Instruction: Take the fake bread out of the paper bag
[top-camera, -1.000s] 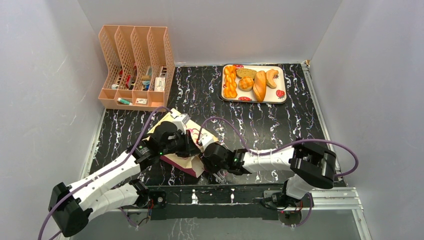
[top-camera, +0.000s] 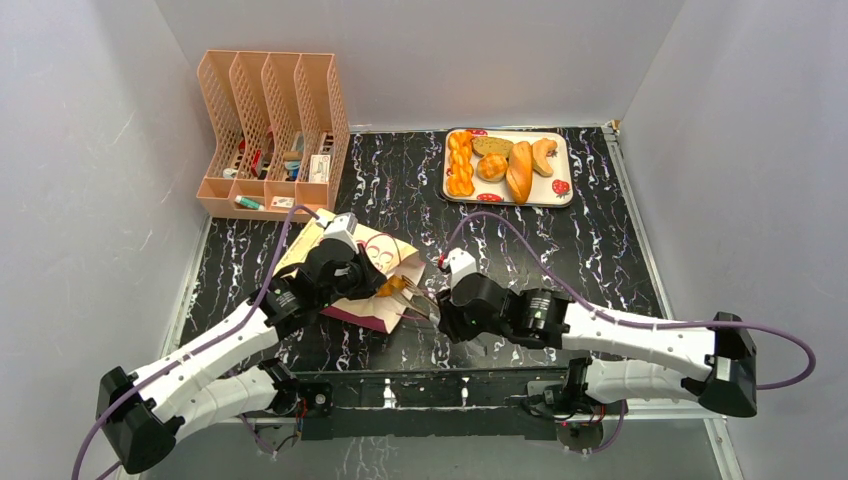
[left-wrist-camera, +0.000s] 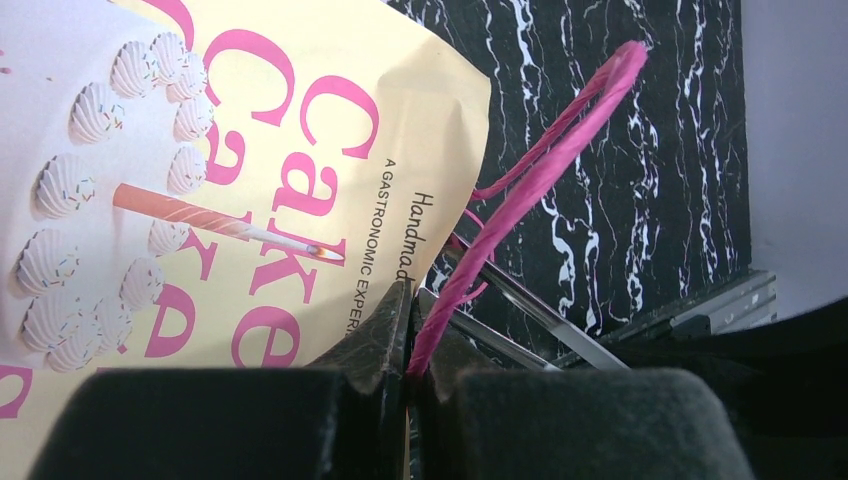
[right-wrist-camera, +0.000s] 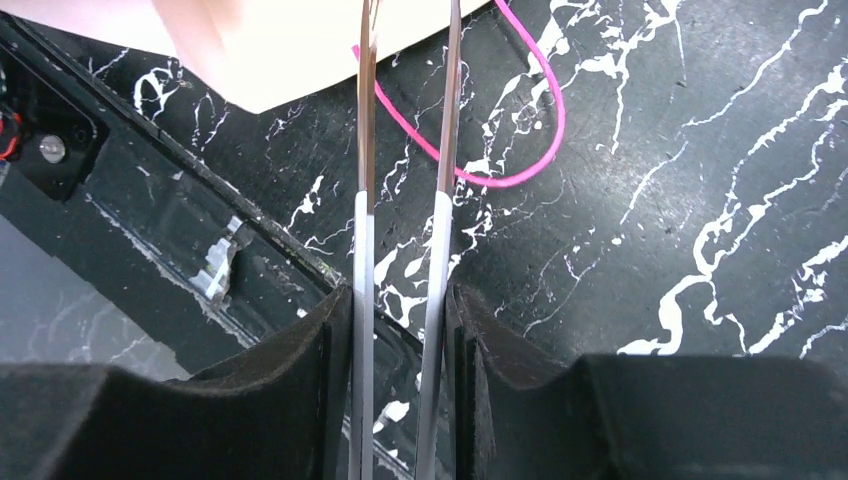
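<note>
The cream paper bag (top-camera: 383, 252) with pink lettering lies left of centre, its mouth facing right. My left gripper is shut on the edge of that mouth, close to a pink cord handle (left-wrist-camera: 508, 205). Right of the bag, my right gripper (top-camera: 445, 318) is closed around metal tongs (right-wrist-camera: 440, 250), one arm against each finger. The tongs reach toward the mouth, where an orange piece of bread (top-camera: 393, 286) shows by their tips. Whether the tips pinch it cannot be told; they run out of the right wrist view.
A tray (top-camera: 553, 196) with several fake breads stands at the back right. The pink divided rack (top-camera: 325, 95) stands at the back left, near the bag. Dark marble table (top-camera: 560, 245) is clear on the right.
My right gripper has drawn back to the right with the tongs. The orange bread now shows at the bag's mouth. The left gripper and bag edge have shifted slightly left.
</note>
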